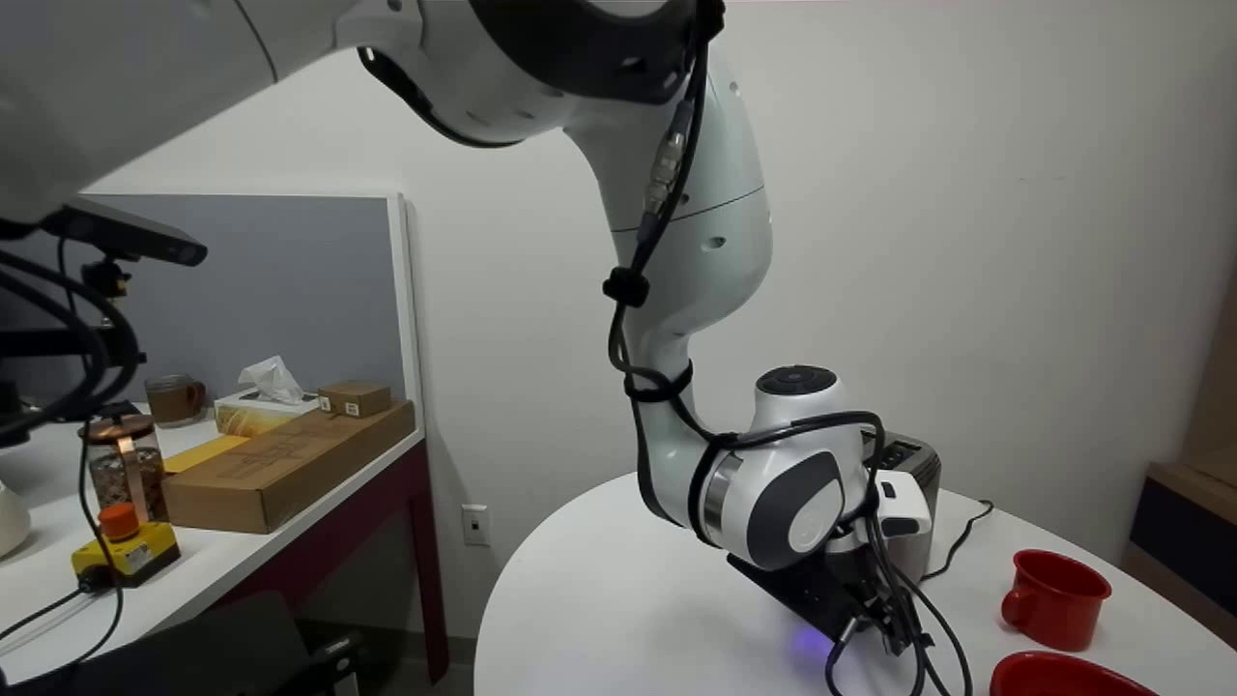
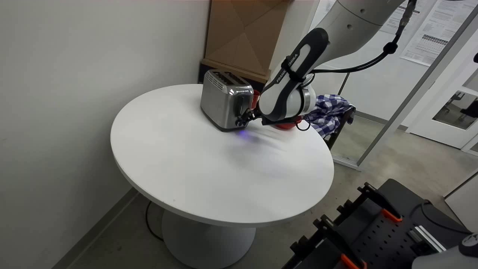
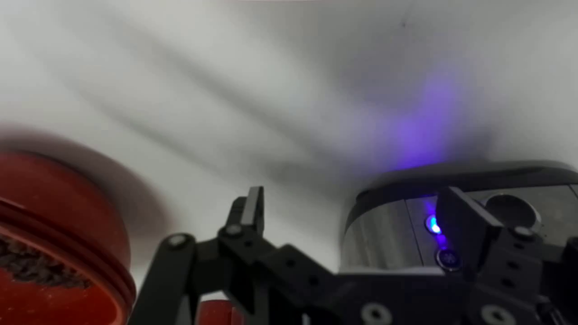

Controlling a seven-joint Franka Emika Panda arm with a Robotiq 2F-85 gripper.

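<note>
A silver toaster stands on the round white table, its front panel turned toward my gripper. In the wrist view the fingers are open and wide apart. One finger is over bare table, and the other finger overlaps the toaster's panel, close to a lit blue button and a dark round knob. The toaster's near corner shows between the fingers. Whether the right finger touches the panel, I cannot tell. In exterior view 1 the arm and cables partly cover the toaster.
A red bowl holding dark bits lies left of the gripper in the wrist view. A red mug stands behind the bowl's rim in exterior view 1. The white table has wide clear room on the side away from them.
</note>
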